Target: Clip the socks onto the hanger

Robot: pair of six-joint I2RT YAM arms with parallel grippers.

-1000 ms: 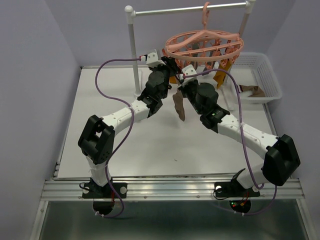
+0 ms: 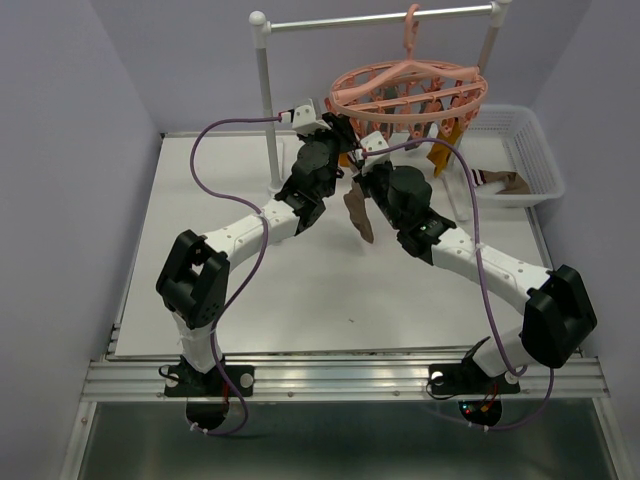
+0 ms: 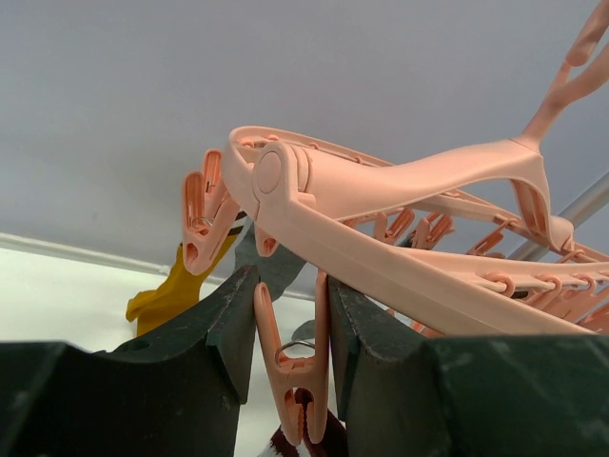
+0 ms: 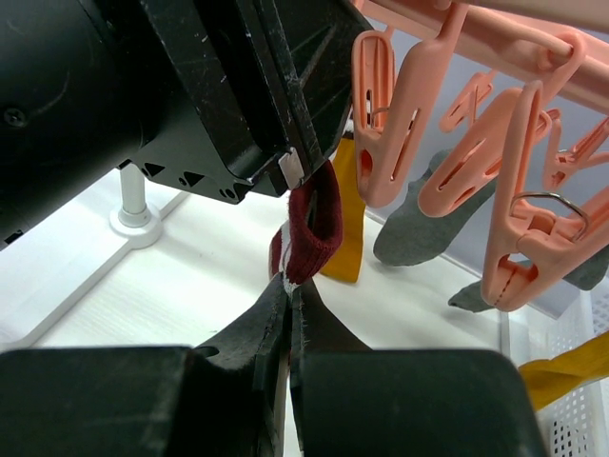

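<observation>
A pink clip (image 3: 295,376) of the round hanger (image 2: 345,96) is pinched between the fingers of my left gripper. Just under that clip shows the maroon cuff (image 3: 331,440) of a sock; whether the cuff sits between the clip's tips I cannot tell. My right gripper is shut on the same sock (image 4: 314,228) by its edge, with the maroon, white-striped top standing up beside the left gripper's fingers (image 4: 291,169). In the top view the sock's brown part (image 2: 359,212) hangs below both grippers, which meet at the hanger's front left.
Grey socks (image 4: 423,224) and mustard socks (image 4: 352,205) hang from the hanger near the fingers. A white rack post (image 2: 267,110) stands left of it. At the right, a white basket (image 2: 550,150) holds another brown sock (image 2: 505,182). The front table is clear.
My right gripper has shifted slightly left and down, and the hanging sock has swayed a little. The left arm stays where it was.
</observation>
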